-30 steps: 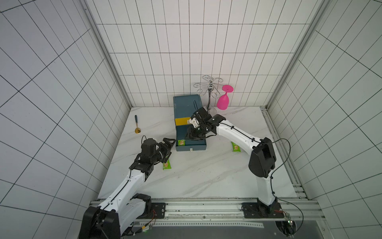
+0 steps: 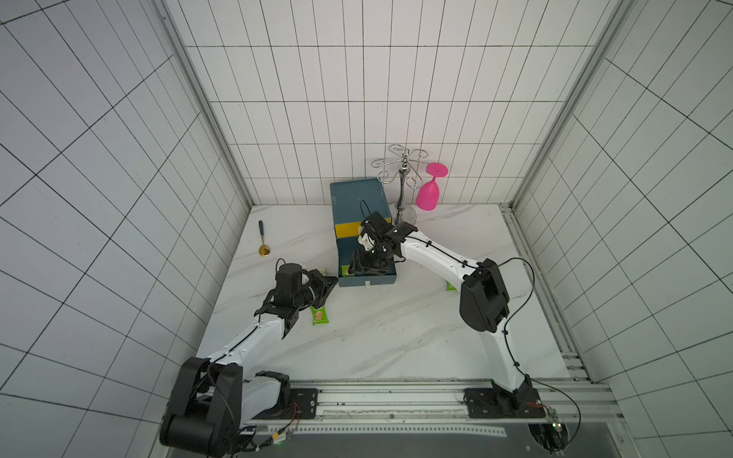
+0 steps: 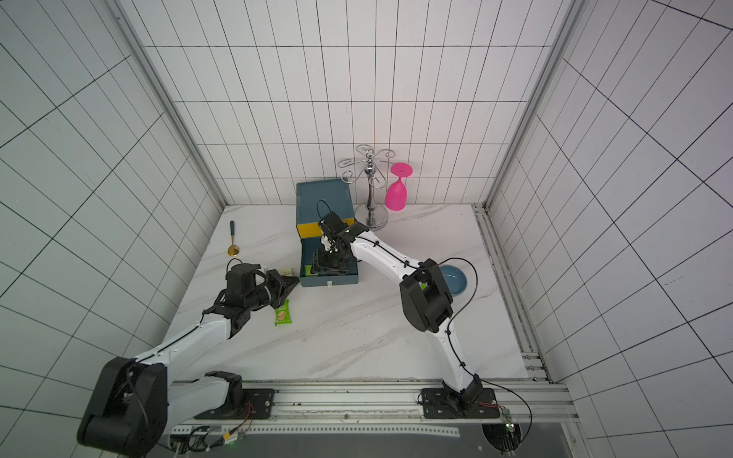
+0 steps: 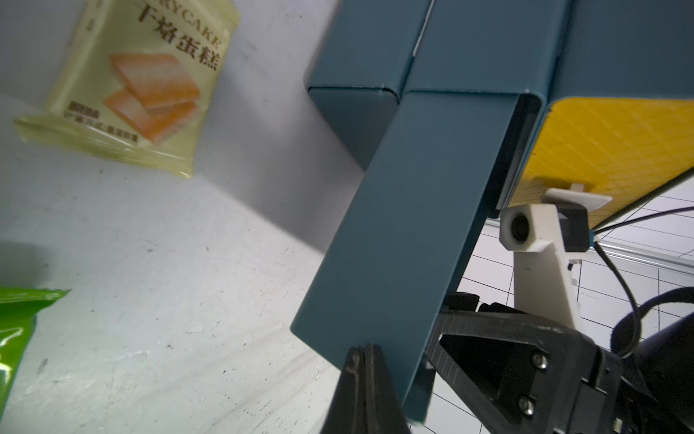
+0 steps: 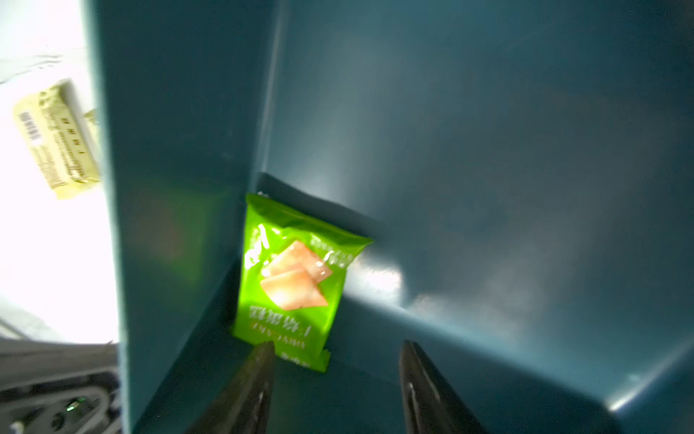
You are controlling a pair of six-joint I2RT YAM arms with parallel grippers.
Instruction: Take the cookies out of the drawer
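A green cookie packet (image 5: 289, 282) lies inside the blue drawer (image 5: 506, 181), against its left wall. My right gripper hovers over it, fingers spread with nothing between them. My left gripper is shut at the drawer's front left, its fingertips at the blue panel (image 4: 390, 238), nothing visible between them. In the top left view the drawer (image 2: 365, 281) sticks out from the box (image 2: 355, 198), the right arm covering much of it. Outside lie a yellow packet (image 4: 144, 86) and a green packet (image 2: 319, 315).
A golden ladle (image 2: 264, 249) lies at the back left. A chrome rack (image 2: 401, 191) with a pink glass (image 2: 427, 194) stands behind, right of the box. A blue plate (image 3: 454, 281) is at the right, partly behind the right arm. The front middle is clear.
The right arm has shifted left and its gripper is further down over the drawer. The left gripper has turned and now sits closed at the drawer's corner. The box and drawer have shifted slightly.
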